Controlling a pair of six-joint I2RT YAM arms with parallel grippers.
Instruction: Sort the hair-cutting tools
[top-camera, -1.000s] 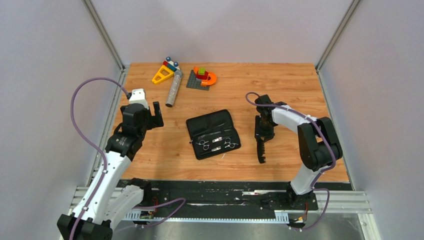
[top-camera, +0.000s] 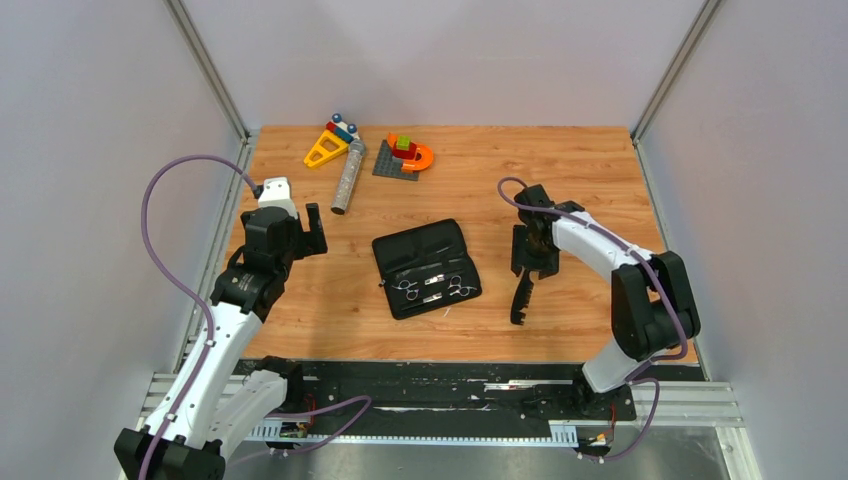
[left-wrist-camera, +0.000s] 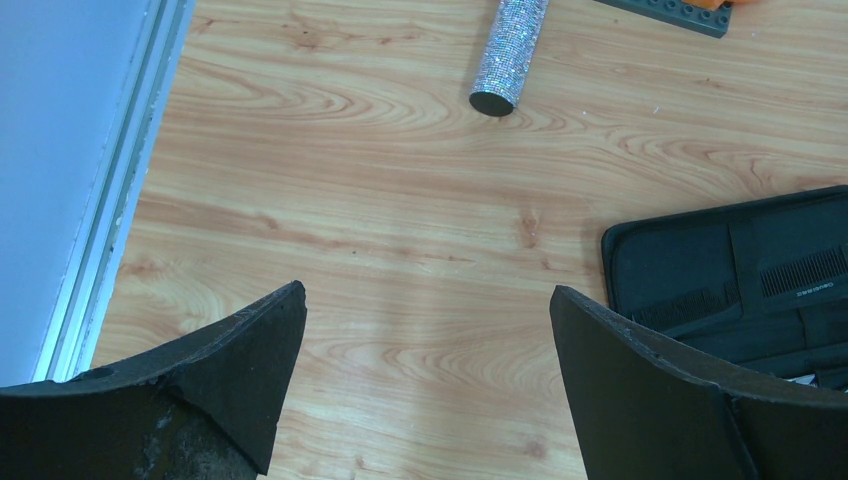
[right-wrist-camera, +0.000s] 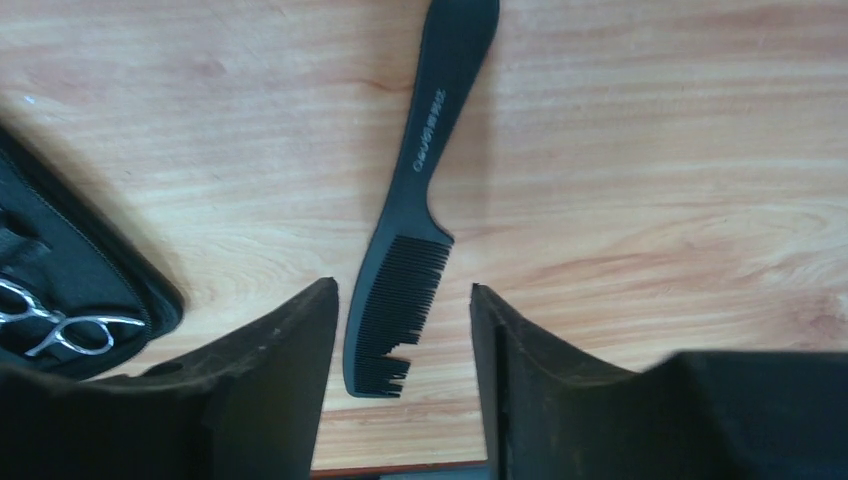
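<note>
A black comb (top-camera: 520, 298) lies under my right gripper; in the right wrist view its handle points away, and its toothed end (right-wrist-camera: 392, 290), with some teeth broken, lies between and beyond the open fingertips, apparently not gripped. The black tool case (top-camera: 428, 250) lies open at the table's centre, holding scissors (top-camera: 460, 290), slim metal tools and, in the left wrist view, combs (left-wrist-camera: 800, 270). My left gripper hangs open over bare wood left of the case, nothing between its fingers.
At the back left are a glittery cylinder (top-camera: 349, 180), a yellow toy piece (top-camera: 323, 152) with coloured parts and a grey baseplate (top-camera: 395, 171) with orange, red and green pieces. The back right of the table is clear. Walls border the sides and back.
My right arm has shifted slightly toward the right, and its fingers appear wider apart. The comb looks slightly shifted or turned. The left arm is unchanged.
</note>
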